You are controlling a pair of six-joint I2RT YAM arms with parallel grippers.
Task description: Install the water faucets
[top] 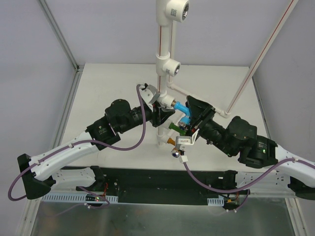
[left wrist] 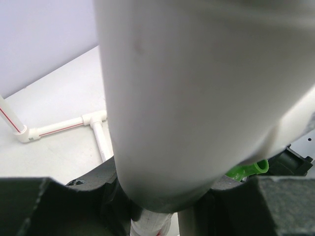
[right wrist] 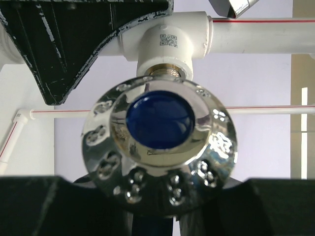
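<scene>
In the top view, a blue faucet (top: 181, 107) points out from a white tee on the upright pipe, its brass thread partly showing at the joint. My right gripper (top: 191, 114) is shut on this faucet. In the right wrist view its chrome knob with a dark blue cap (right wrist: 160, 119) hides most of the grip; behind it, the brass thread (right wrist: 167, 72) meets the white tee (right wrist: 165, 51). My left gripper (top: 161, 113) is shut on the white pipework beside that joint. A large white fitting (left wrist: 197, 98) fills the left wrist view between the fingers.
Below the blue faucet, a green faucet (top: 176, 129) and an orange faucet (top: 171, 141) with a chrome knob (top: 175, 153) sit close to the right arm. Higher up, two white outlets (top: 171, 67) stand empty. A thinner pipe frame (top: 197, 98) runs behind.
</scene>
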